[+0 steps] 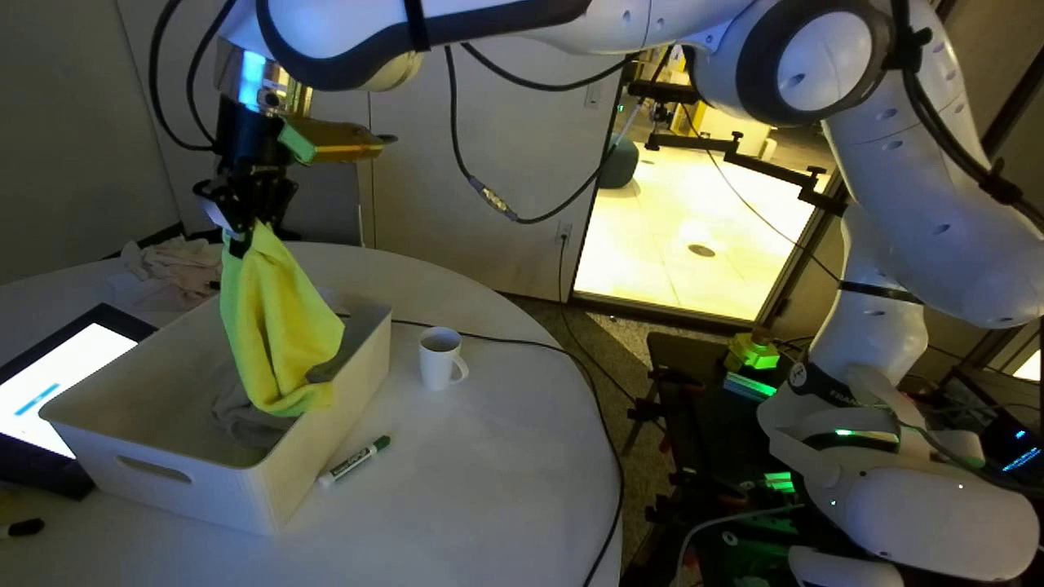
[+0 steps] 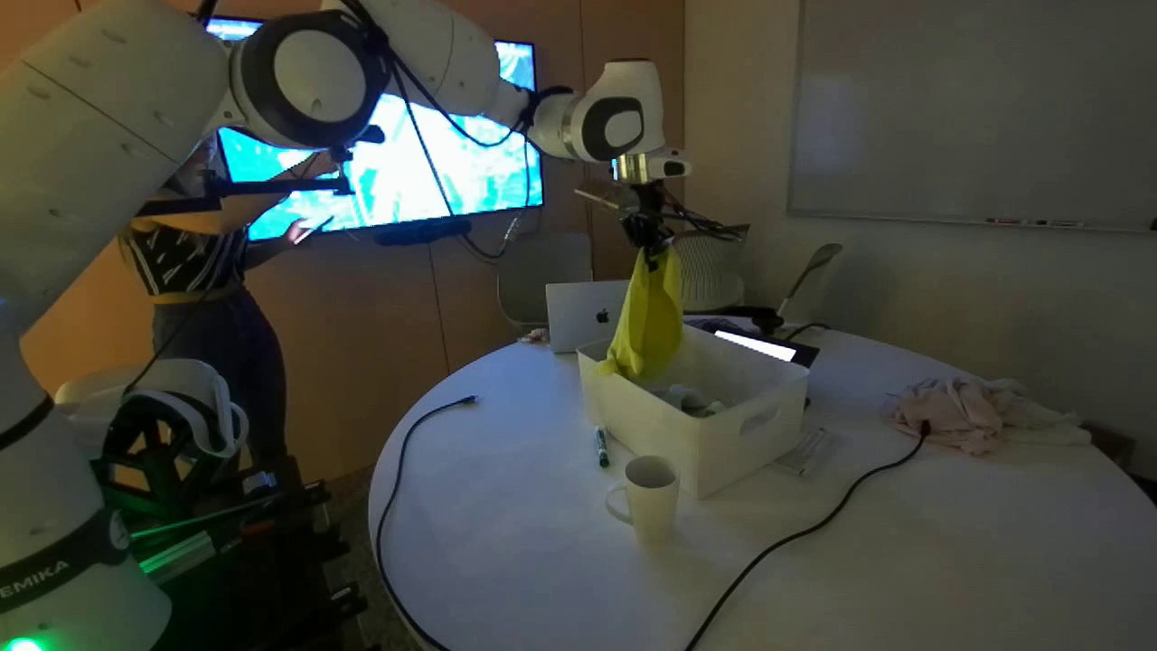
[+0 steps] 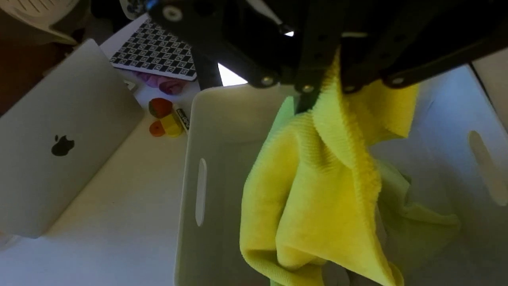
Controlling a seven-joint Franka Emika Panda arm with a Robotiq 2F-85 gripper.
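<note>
A yellow cloth hangs in folds from my gripper, which is shut on its upper edge. In exterior view 1 the cloth's lower end hangs in front of the inside of a white bin. From exterior view 2 the cloth is over the bin's far left side. The wrist view has the cloth pinched below the dark fingers, with the bin floor behind it. A grey cloth lies in the bin, partly hidden by the yellow one.
Beside the bin stand a white mug and a green-capped marker. A laptop, a lit tablet and a pale crumpled cloth surround it. Black cables cross the table; its front is largely clear.
</note>
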